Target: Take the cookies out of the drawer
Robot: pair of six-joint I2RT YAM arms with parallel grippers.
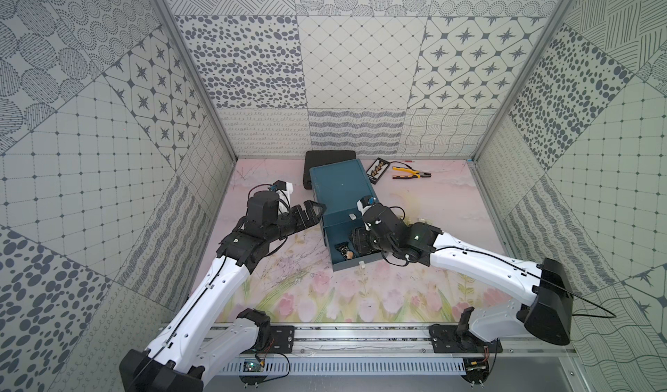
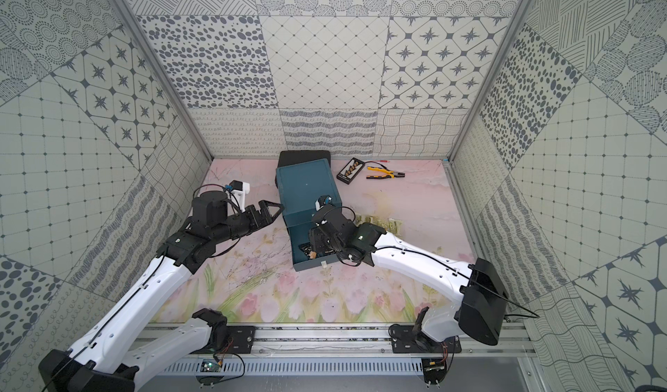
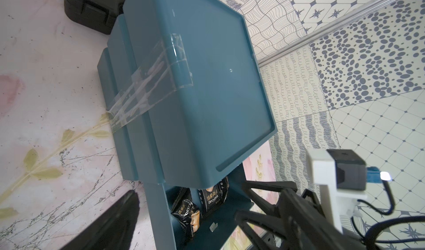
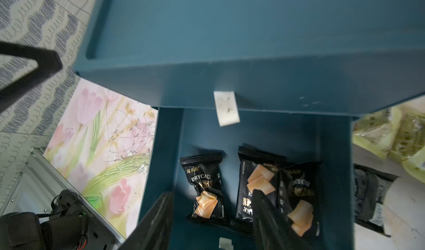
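Observation:
The blue drawer unit [image 1: 342,187] has its middle drawer [image 4: 167,130] pulled out. Black cookie packets [image 4: 205,183] lie inside, several in all. My right gripper is above the drawer with its fingers apart, pointing at the packets; none is seen held. In the top views my left gripper [image 1: 312,211] stands beside the unit's left side, its fingers apart, with nothing visible between them.
Yellow packets [image 2: 378,225] and a black packet [image 4: 369,199] lie right of the drawer. A dark case [image 2: 295,157], a small box [image 2: 350,170] and pliers [image 2: 385,173] are at the back. The table's left is clear.

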